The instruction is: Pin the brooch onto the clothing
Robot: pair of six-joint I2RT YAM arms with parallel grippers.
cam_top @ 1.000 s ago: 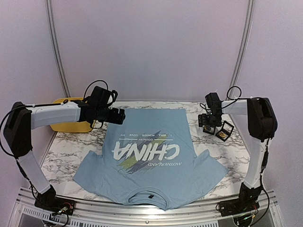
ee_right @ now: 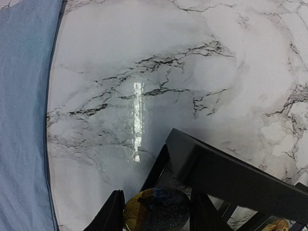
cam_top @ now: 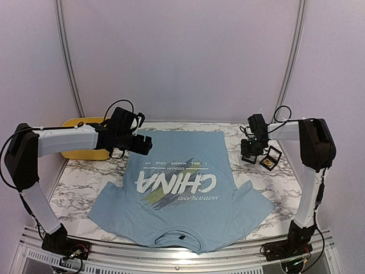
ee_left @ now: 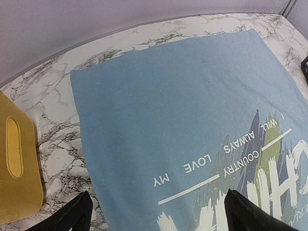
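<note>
A round brooch, gold on one side and dark blue on the other, is pinched between the dark fingers of my right gripper in the right wrist view. Just behind it is the black box with its side raised. The light blue shirt lies spread flat with its neck toward the front edge. Over the shirt's far left corner my left gripper is open, its fingers wide apart with only cloth below. From the top, the right gripper covers most of the brooch's box.
A second brooch rests in an open black case right of the right gripper. A yellow bin stands left of the shirt. Bare marble table lies between shirt and box.
The left arm has shifted only slightly.
</note>
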